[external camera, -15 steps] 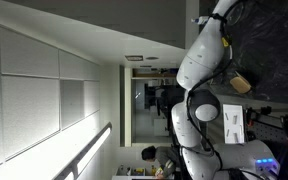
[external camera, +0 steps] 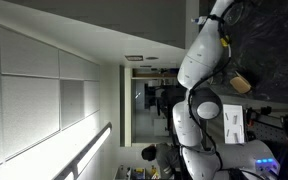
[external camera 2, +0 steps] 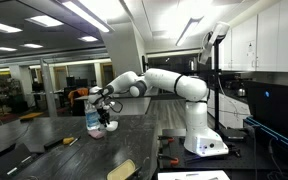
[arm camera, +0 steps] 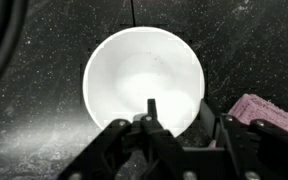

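A round white bowl (arm camera: 144, 80) fills the middle of the wrist view, standing upright on the dark speckled table; no contents show in it. My gripper is over its near right side, with fingers apart. One finger (arm camera: 151, 107) shows against the bowl's inside, the other beside the outer right edge. Whether either touches the bowl cannot be told. In exterior view 2 the bowl (external camera 2: 111, 126) sits at the far part of the table, under the end of the arm. Exterior view 1 cuts off the gripper at the top.
A pink cloth (arm camera: 264, 112) lies right of the bowl in the wrist view. Nearer the arm's base is a small tan tray (external camera 2: 117, 168). Dark items (external camera 2: 14, 158) lie at the left of the table in exterior view 2. Much of the tabletop between is bare.
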